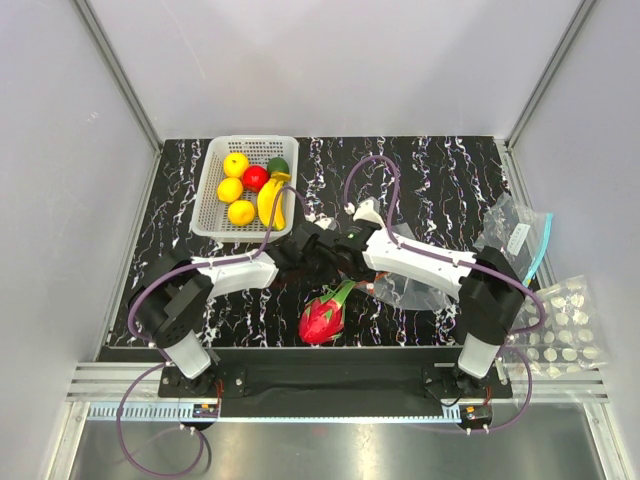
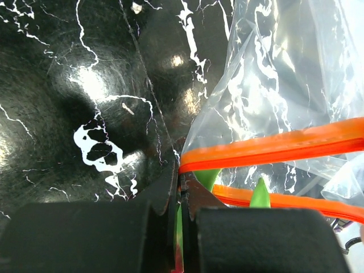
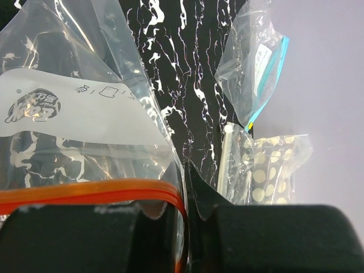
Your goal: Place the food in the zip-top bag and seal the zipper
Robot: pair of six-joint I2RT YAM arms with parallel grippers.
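A clear bag (image 2: 273,68) with an orange zipper (image 2: 273,142) lies at the table's middle, partly hidden under the arms in the top view. My left gripper is shut at the end of the orange strip, pinching the bag's edge. My right gripper is shut on the other part of the orange zipper edge, which bends down between its fingers. A red dragon fruit (image 1: 322,320) with green leaves lies just in front of the grippers, its leaves showing beneath the bag's opening in the left wrist view.
A white basket (image 1: 205,210) of lemons, a red fruit, bananas and a green fruit stands back left. Another bag (image 1: 505,235) with a blue zipper and a dotted plastic piece (image 1: 555,330) lie at the right. The back middle of the table is clear.
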